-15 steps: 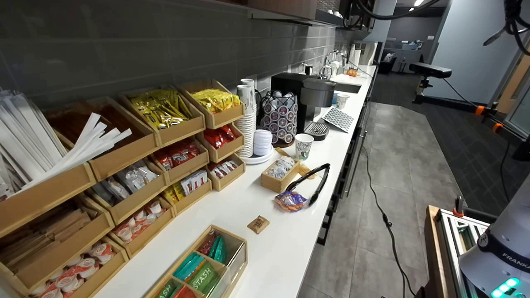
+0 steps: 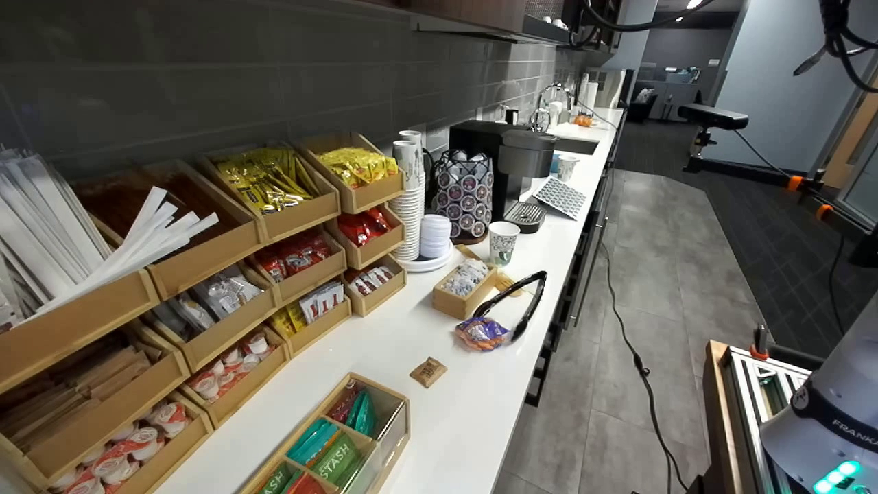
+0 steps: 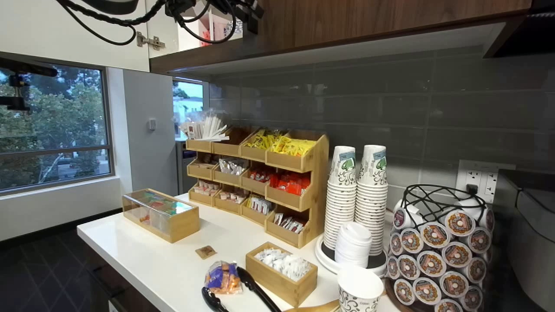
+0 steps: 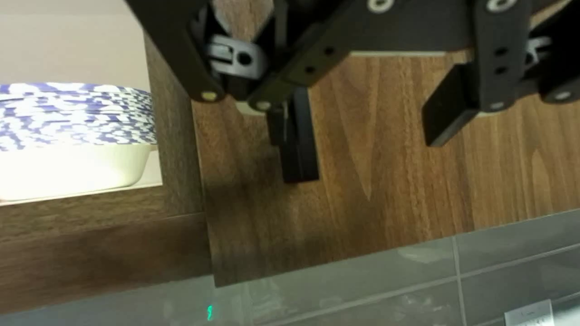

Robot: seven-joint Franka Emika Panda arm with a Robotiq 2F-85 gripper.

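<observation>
In the wrist view my gripper stands open in front of a brown wood-grain panel [image 4: 391,184], its black fingers [image 4: 300,146] well apart. Only the panel shows between them, and whether they touch it I cannot tell. Left of the panel, inside a lit cabinet, sits a stack of blue-and-white patterned dishes [image 4: 76,117] above a pale bowl [image 4: 70,168]. From exterior view 2, a white cabinet door [image 3: 47,31] with a metal hinge stands open; black arm parts and cables [image 3: 208,13] cross the cabinet opening at the top.
Below, the white counter [image 2: 362,346] holds a tiered wooden condiment rack [image 2: 296,272], a tea box [image 2: 387,428], black tongs [image 2: 535,300], a snack bag [image 2: 481,333], stacked cups [image 3: 341,203] and a pod basket [image 3: 442,249]. The aisle floor [image 2: 634,304] has a cable across it.
The hanging cables at the top right of exterior view 1 have shifted slightly. The counter items and the arm's base look unmoved.
</observation>
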